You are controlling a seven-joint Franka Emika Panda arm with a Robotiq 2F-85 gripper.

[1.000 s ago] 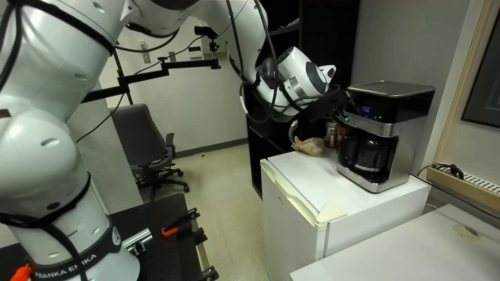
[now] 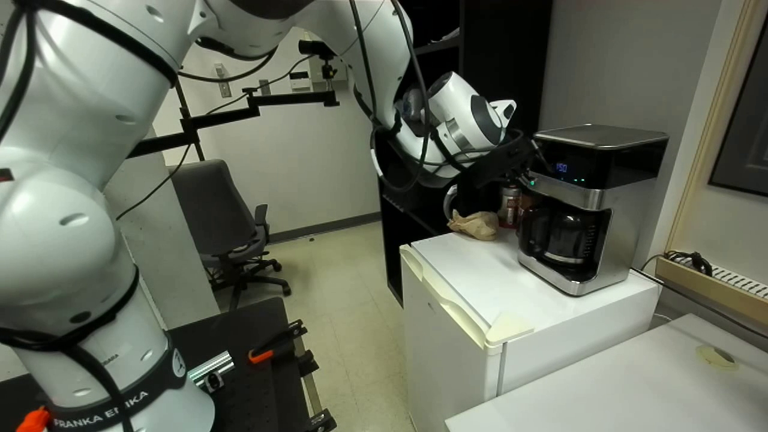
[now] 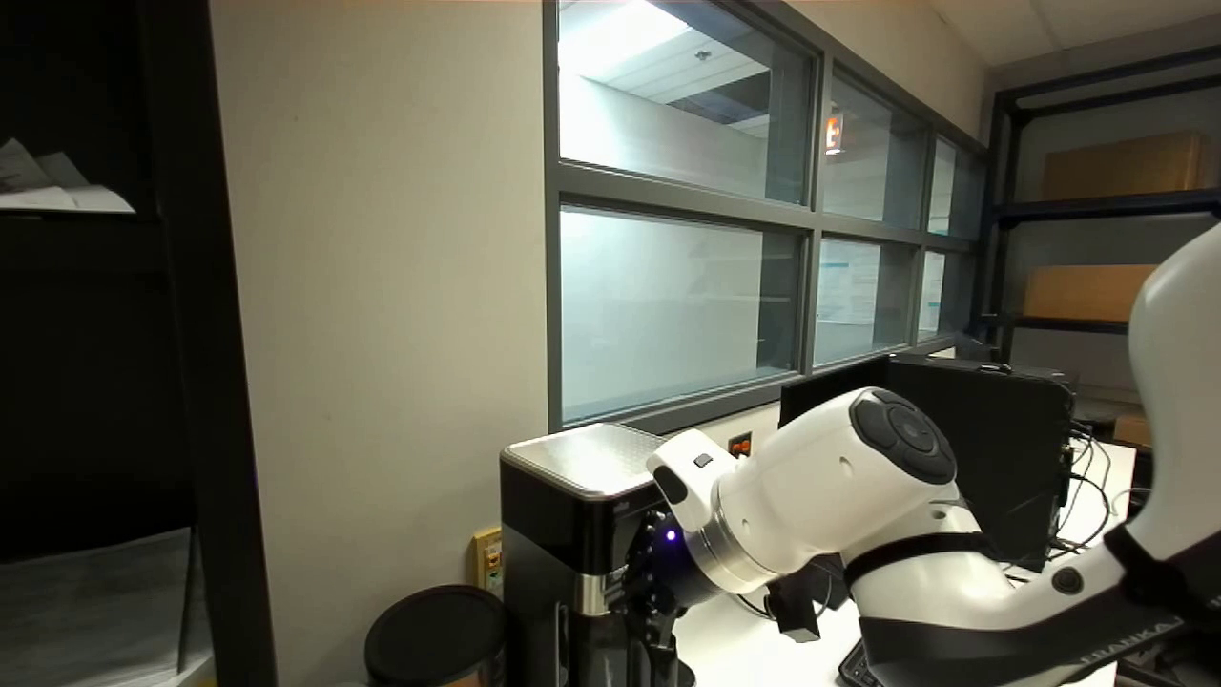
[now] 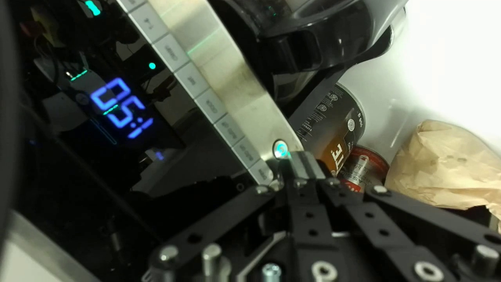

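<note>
A steel and black coffee maker (image 2: 601,191) stands on the white fridge top, its display (image 4: 123,107) lit blue. Along the steel strip below the display runs a row of buttons, and at its end a round button (image 4: 280,149) glows teal. My gripper is shut, its fingertips close against that lit button, with nothing showing between them. Whether the tips touch the button cannot be told. The glass carafe (image 2: 569,237) sits inside the machine. From the other side, the machine's steel lid (image 3: 595,458) is visible, while the fingertips are hidden.
Beside the machine stand a dark can (image 4: 334,123), a smaller red and silver can (image 4: 362,167) and a crumpled brown paper bag (image 4: 441,164). The front of the fridge top (image 2: 471,270) is clear. A black shelf unit rises behind.
</note>
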